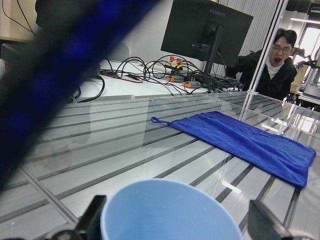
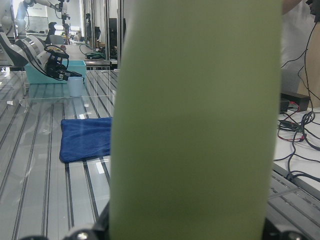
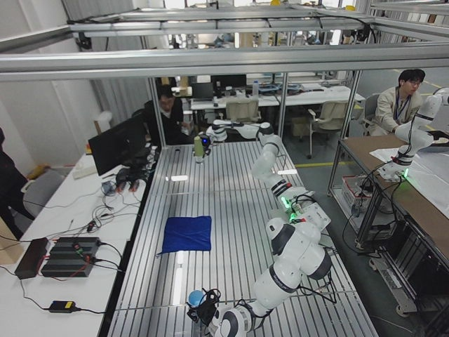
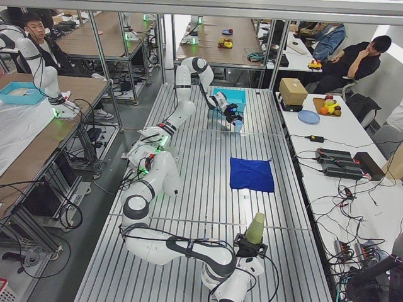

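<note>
A pale blue cup (image 4: pixel 237 126) stands at one end of the slatted table, with my left gripper (image 4: pixel 233 116) at it; in the left wrist view the cup (image 1: pixel 167 212) sits between the blurred fingers, though whether they grip it is unclear. At the other end my right gripper (image 4: pixel 250 242) holds an upright green cylindrical object (image 4: pixel 255 228), which fills much of the right wrist view (image 2: pixel 195 120). A folded blue cloth (image 4: pixel 252 175) lies flat on the table between them.
A turquoise bin (image 4: pixel 230 95) stands behind the cup. The slatted table (image 3: pixel 224 182) is clear around the cloth. A side table with monitor (image 3: pixel 116 144), cables and power units runs alongside; a person sits beside it.
</note>
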